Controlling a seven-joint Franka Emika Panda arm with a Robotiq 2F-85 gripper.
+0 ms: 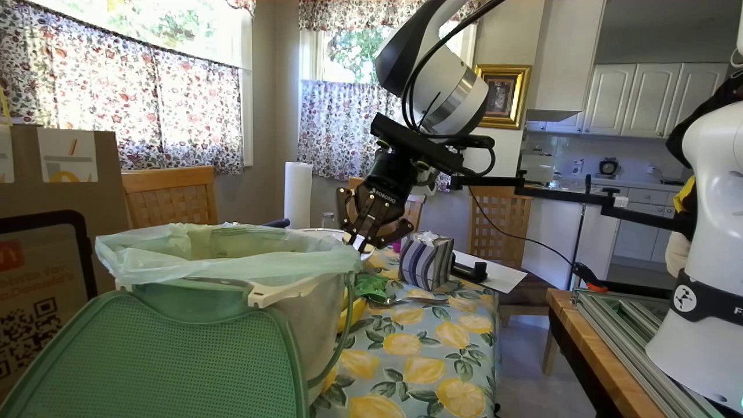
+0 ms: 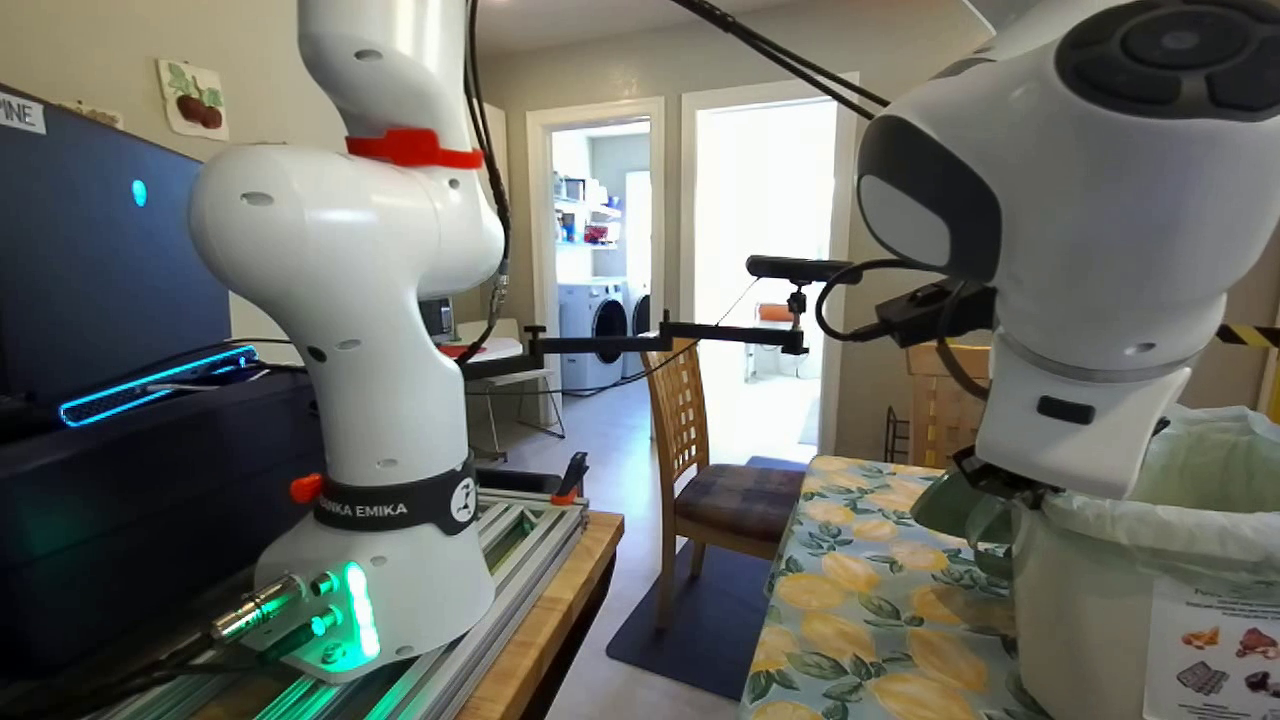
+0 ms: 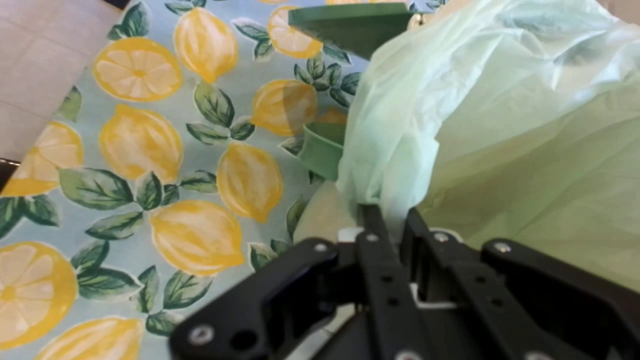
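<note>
A pale bin (image 2: 1080,612) stands on the table, lined with a thin light-green bag (image 1: 230,254) whose edge is folded over the rim. Its green perforated lid (image 1: 167,355) hangs open toward the exterior view 1 camera. In the wrist view, my gripper is shut on a bunched fold of the bag (image 3: 390,162), at the rim's edge. The fold rises from between the black fingers. Exterior view 1 shows the gripper (image 1: 359,244) at the right end of the bag's opening. The bin's bottom inside is hidden.
A striped tissue box (image 1: 426,261), a green item (image 1: 371,286) and a yellow item, partly hidden by the bin, share the lemon-print tablecloth (image 1: 411,369). A paper towel roll (image 1: 298,195) stands behind. In exterior view 2, the cloth beside the bin is largely clear.
</note>
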